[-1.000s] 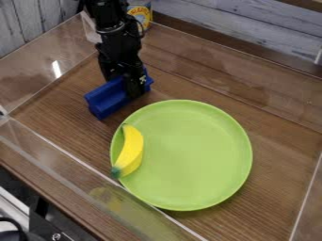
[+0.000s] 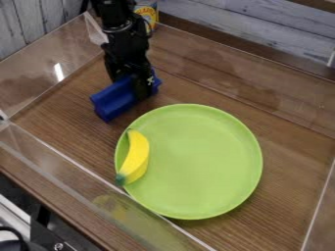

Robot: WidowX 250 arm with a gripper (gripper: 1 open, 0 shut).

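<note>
The black gripper (image 2: 131, 76) reaches down from the top left over a blue block (image 2: 113, 101), which lies on the wooden surface left of the green plate. The fingertips are at or around the block's upper part, too dark to tell whether they hold it. A yellow banana (image 2: 136, 154) with a green tip lies on the left side of the green plate (image 2: 203, 167).
A can (image 2: 148, 13) stands at the back behind the arm. Clear plastic edging runs along the left and front of the wooden surface (image 2: 249, 78). The right and back right of the surface are clear.
</note>
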